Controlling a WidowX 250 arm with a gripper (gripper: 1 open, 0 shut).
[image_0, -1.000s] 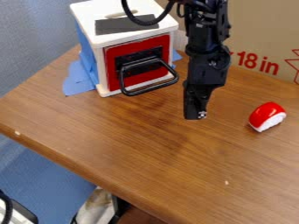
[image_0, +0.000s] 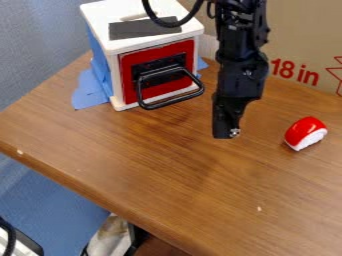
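A black robot arm hangs down in the middle right of the view, its gripper (image_0: 227, 128) low over the wooden table (image_0: 147, 190), between a small toy oven and a red object. Whether its fingers are apart or closed is hard to make out. The white oven (image_0: 95, 16) has a red door (image_0: 146, 58) with a black handle, standing on a blue cloth (image_0: 88, 93). To the gripper's right lies a red rounded object (image_0: 305, 132) with a white underside.
A cardboard panel (image_0: 301, 40) with red print stands at the back right. The front and left of the tabletop are clear. Beyond the table's left edge is blue fabric (image_0: 40, 195), with some items at lower left.
The gripper has shifted slightly since one second ago, staying between the oven and the red object. The oven and red object look unchanged.
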